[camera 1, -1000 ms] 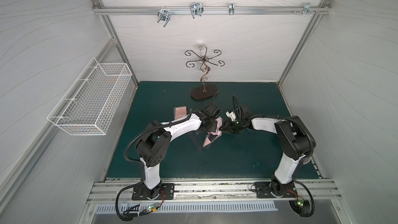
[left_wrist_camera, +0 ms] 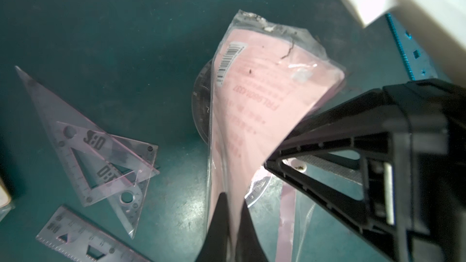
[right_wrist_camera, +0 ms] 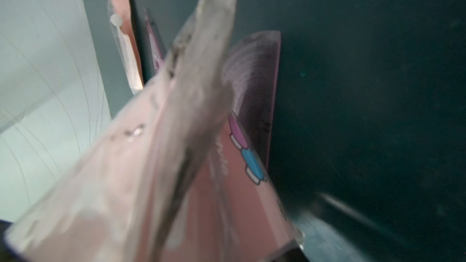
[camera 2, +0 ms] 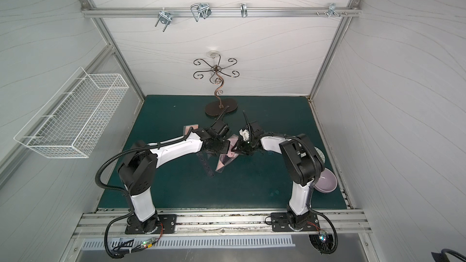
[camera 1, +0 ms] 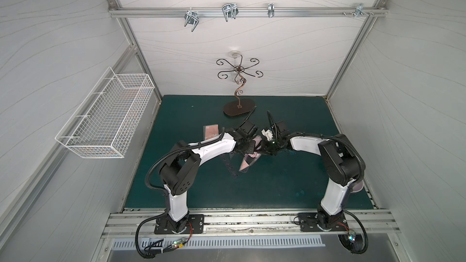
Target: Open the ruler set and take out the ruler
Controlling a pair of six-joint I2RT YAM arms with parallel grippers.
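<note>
The clear pouch with a pink card [left_wrist_camera: 252, 92] stands creased above the table in the left wrist view. My left gripper is shut on its near end. From the right, the black fingers [left_wrist_camera: 388, 116] of my right gripper [camera 1: 262, 148] reach the pouch's side. In the right wrist view the pouch [right_wrist_camera: 194, 203] fills the space before that gripper, with dark finger parts at both lower sides, apart; whether they touch it is hidden. Clear set squares [left_wrist_camera: 48, 111] and a clear ruler [left_wrist_camera: 72, 233] lie loose at the left. A round clear piece [left_wrist_camera: 200, 102] lies partly behind the pouch.
A blue-edged ruler [left_wrist_camera: 412, 48] lies beyond the right gripper. Another pink packet [camera 1: 211, 131] lies behind the left arm. A metal stand [camera 1: 239, 107] stands at the back, and a purple bowl [camera 2: 326, 181] at the right. The front of the table is largely clear.
My right gripper has moved slightly left, closer to the pouch and the left gripper. The left arm has stayed almost still.
</note>
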